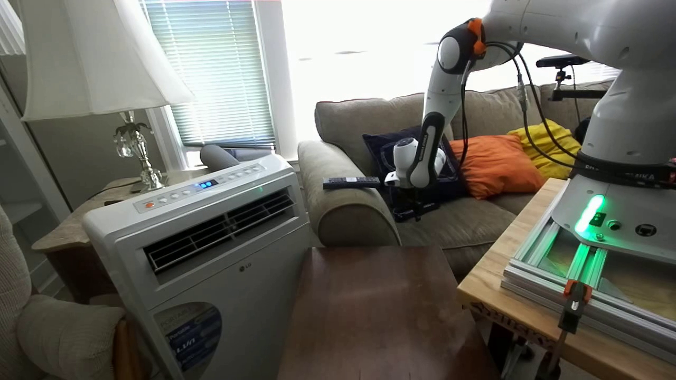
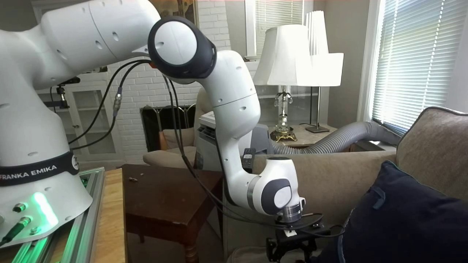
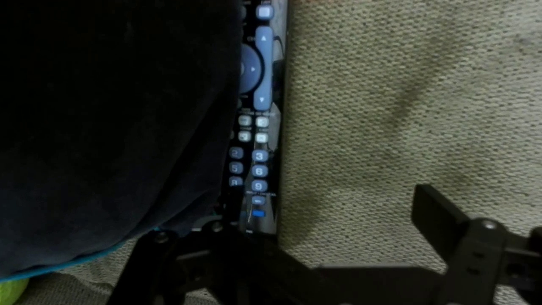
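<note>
A black remote [image 3: 261,152] with blue-grey buttons lies on the beige sofa seat in the wrist view. The navy pillow [image 3: 117,127] overlaps its left side, and its top end runs out of the frame. My gripper stands open over the seat with nothing held. Its left finger is dark and hard to make out against the lower end of the remote, while the right finger [image 3: 439,221] hangs above bare fabric. Whether the left finger touches the remote, I cannot tell. In exterior view 1 the gripper [image 1: 415,206] is low, in front of the pillow [image 1: 386,149].
Another dark remote [image 1: 350,182] rests on the sofa arm [image 1: 355,212] beside my hand. Orange [image 1: 497,168] and yellow [image 1: 551,149] pillows sit farther along the sofa. A brown table [image 1: 386,304] stands clear in front, next to a white air conditioner [image 1: 253,253].
</note>
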